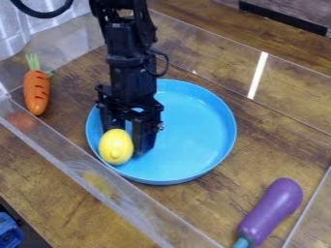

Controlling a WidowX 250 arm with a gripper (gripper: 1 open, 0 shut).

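My black gripper (127, 121) reaches down from the top of the camera view into a blue bowl (192, 136), over its left part. A yellow egg-shaped object (116, 145) lies at the bowl's left front, at the gripper's lower end. The fingertips are dark and partly hidden by the yellow object, so whether they touch or hold it is unclear.
A toy carrot (38, 89) lies at the upper left on the wooden table (258, 107). A purple eggplant (269, 211) lies at the lower right. A clear plastic edge crosses the lower left. The table is clear at the upper right.
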